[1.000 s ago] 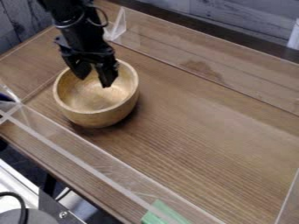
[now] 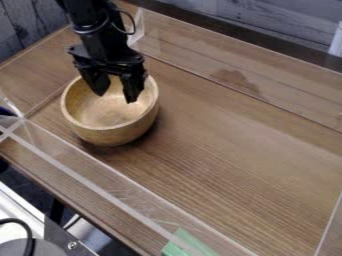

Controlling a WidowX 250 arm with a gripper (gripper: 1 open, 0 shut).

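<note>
My black gripper (image 2: 110,84) hangs over a large tan wooden bowl (image 2: 110,123) at the upper left of the camera view, its fingertips reaching down into the bowl's back half. The fingers stand apart, so the gripper is open. I see nothing held between them, though the dark shapes make the gap hard to read.
The wooden table (image 2: 241,160) is clear to the right of the bowl. Clear tape runs along its left edge, with a green piece (image 2: 190,244) at the bottom. A grey round object (image 2: 19,241) lies off the table at the lower left.
My gripper has moved a little to the right over the bowl. The bowl stands in about the same place.
</note>
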